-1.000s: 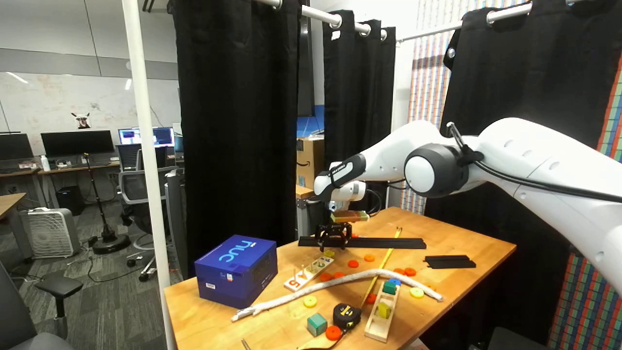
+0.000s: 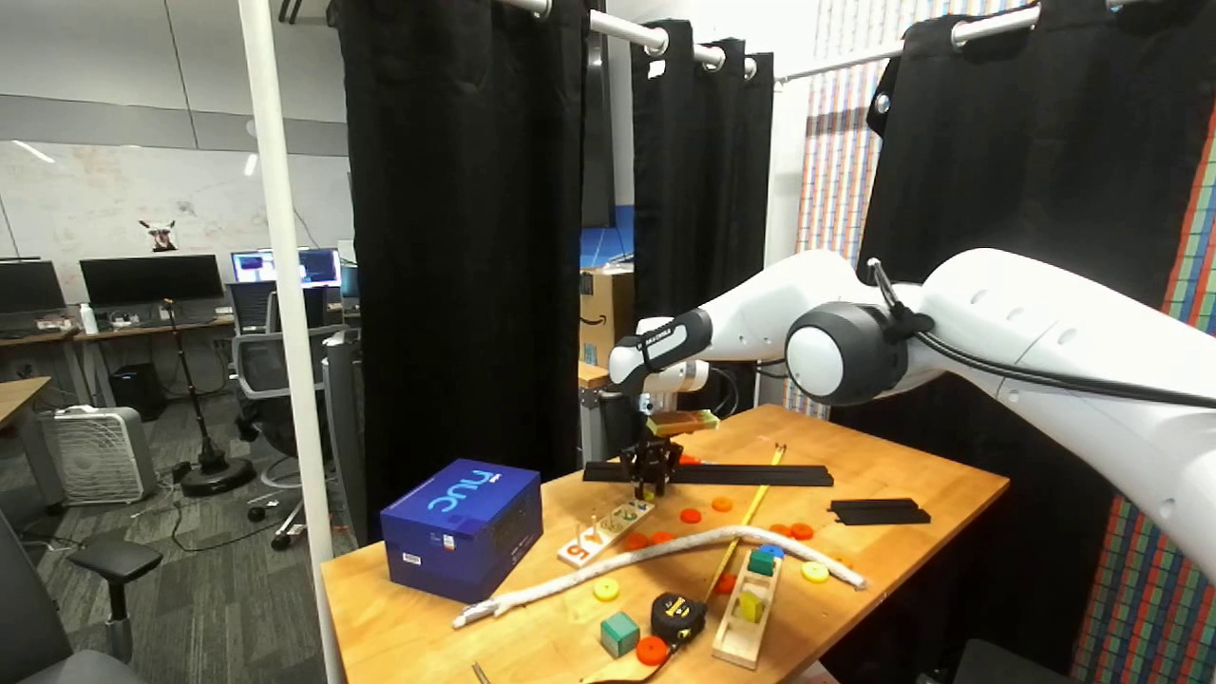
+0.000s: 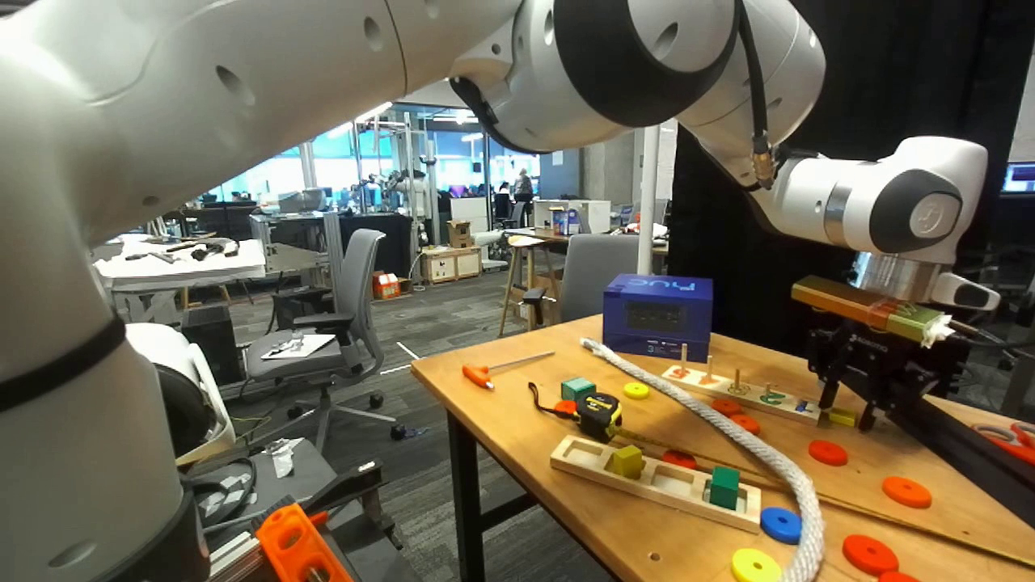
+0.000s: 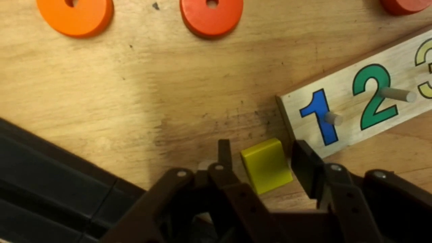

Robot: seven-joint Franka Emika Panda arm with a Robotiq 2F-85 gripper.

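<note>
A yellow block (image 4: 268,166) lies on the table against the "1" end of the numbered peg board (image 4: 356,97). In the wrist view my gripper straddles it, one finger on each side. Its fingers are part open, with a gap showing between the left finger and the block; the right finger is close to the block and the board's end. In exterior view 2 the gripper (image 3: 846,412) is low at the right-hand end of the board, and the yellow block (image 3: 842,417) shows between its fingers.
A black rail (image 4: 52,182) runs close beside the gripper. Red and orange discs (image 3: 827,452) lie scattered nearby. A white rope (image 3: 723,422), a tape measure (image 3: 599,415) and a wooden tray (image 3: 660,485) with two blocks are nearer exterior view 2. The blue box (image 2: 462,530) stands past the board.
My gripper has come down to the yellow block, and its fingers have drawn closer together. The board appears to have shifted very slightly.
</note>
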